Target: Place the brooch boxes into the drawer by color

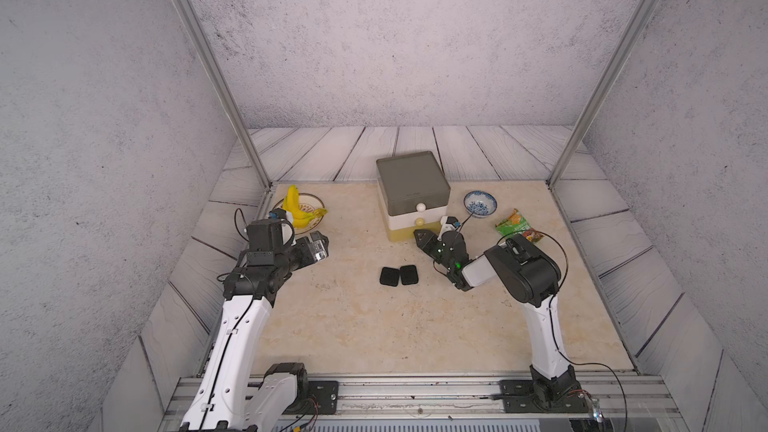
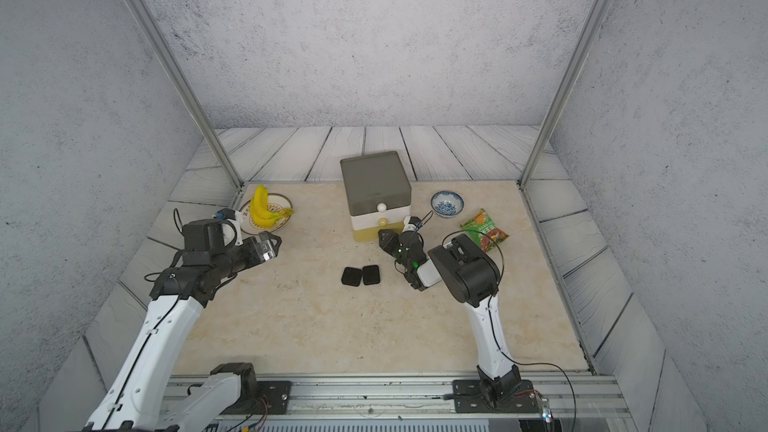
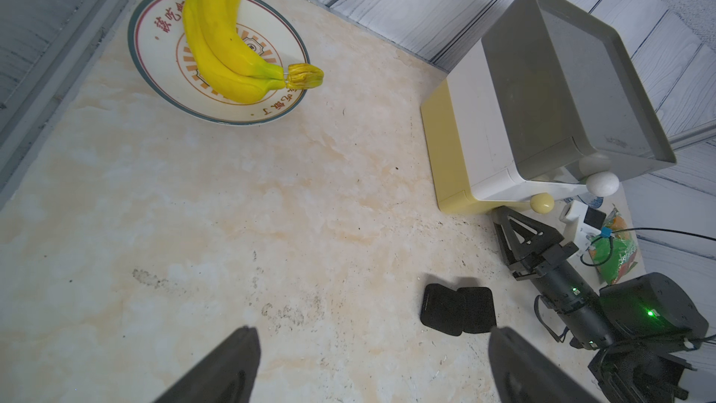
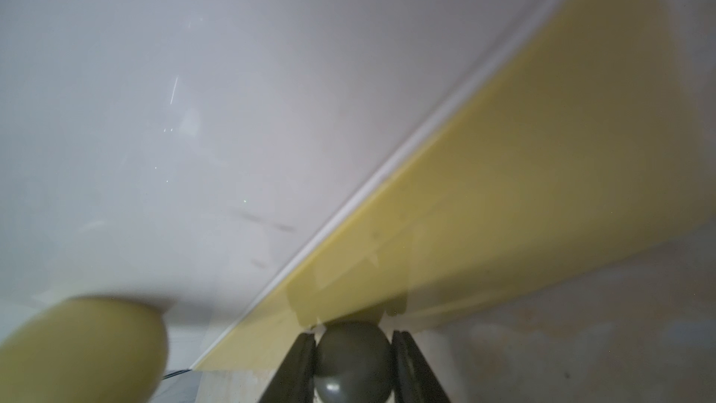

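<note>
Two small black square boxes, one on the left [image 1: 389,276] and one on the right [image 1: 409,274], lie side by side on the table. Behind them stands a drawer unit [image 1: 413,180], grey above, white in the middle and yellow at the bottom, all its drawers closed. My right gripper is at the lowest, yellow drawer [image 4: 522,201], its fingers on either side of a dark grey knob [image 4: 354,365]; whether they press on it is unclear. Over the table's left part, my left gripper stands open and empty.
Bananas [image 1: 300,209] lie on a plate [image 3: 160,78] at the back left. A blue-and-white bowl [image 1: 480,203] and a green snack packet [image 1: 513,224] are right of the drawer unit. The table's front and middle left are clear.
</note>
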